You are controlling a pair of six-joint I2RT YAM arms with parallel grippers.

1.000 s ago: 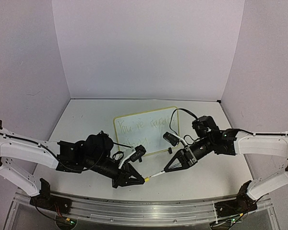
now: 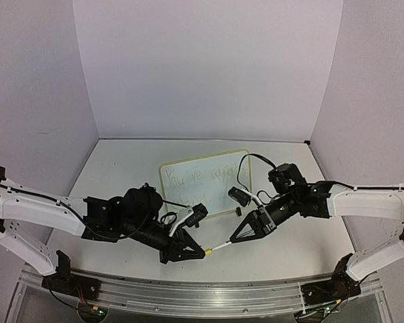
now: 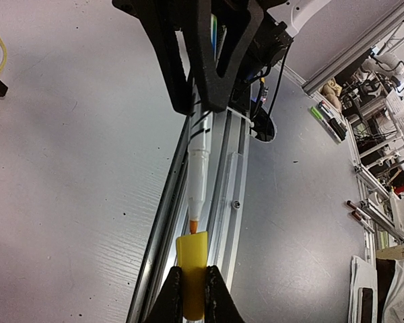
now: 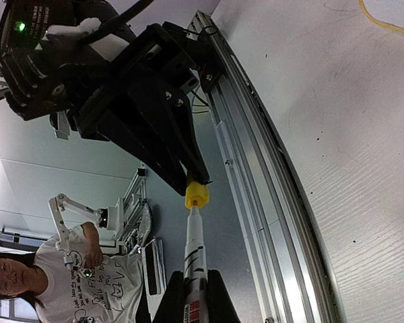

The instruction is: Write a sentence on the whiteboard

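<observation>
My left gripper is shut on a yellow marker cap, its open end facing the marker. Opposite, my right gripper is shut on a white marker with black marks and some red print. The marker's orange-yellow tip meets the mouth of the cap; how far in it reaches, I cannot tell. Behind the arms lies the whiteboard with its yellow frame, carrying yellow handwriting that begins "You've". Its lower part is partly covered by my arms and camera mounts.
A metal rail runs along the table's front edge, below both grippers. The white table is clear around the board. A person is visible beyond the rail in the right wrist view.
The left gripper with the cap has shifted very slightly to the right, toward the marker. The right arm looks almost still, and the whiteboard has stayed in place.
</observation>
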